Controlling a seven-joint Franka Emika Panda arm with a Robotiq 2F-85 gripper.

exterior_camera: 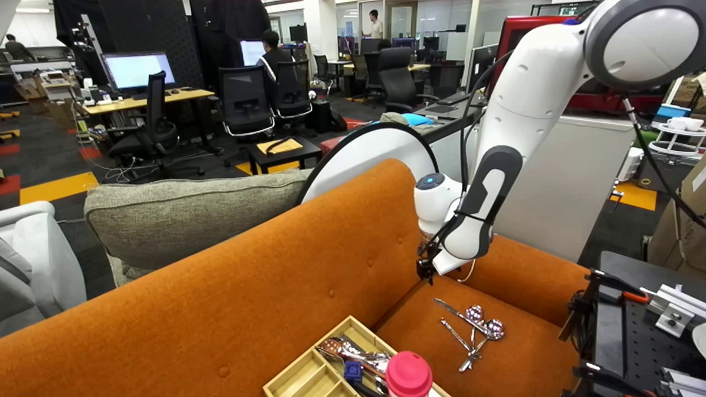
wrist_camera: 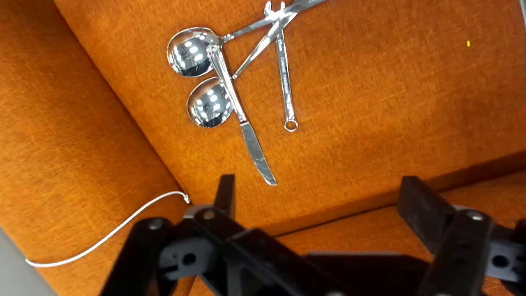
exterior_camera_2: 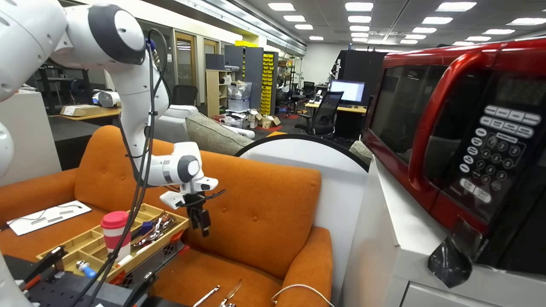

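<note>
On the orange seat lie two shiny ladles, their bowls side by side; in the wrist view one ladle bowl (wrist_camera: 191, 52) is above the other ladle bowl (wrist_camera: 210, 102). A table knife (wrist_camera: 252, 145) rests across them, its blade pointing toward my gripper. Beside it is a slim wrench (wrist_camera: 284, 74), its upper end under the crossed handles. The fingers (wrist_camera: 227, 195) stand wide apart with only sofa fabric between them. In exterior view 1 the gripper (exterior_camera: 425, 270) hangs near the backrest, behind and clear of the utensils.
A wooden tray (exterior_camera: 291, 374) with utensils and a pink-lidded cup (exterior_camera: 408, 375) stands to the side of the seat. The backrest (exterior_camera: 284, 264) rises close by the gripper. A white cord (wrist_camera: 106, 244) lies over the armrest. Around the utensils the seat is bare.
</note>
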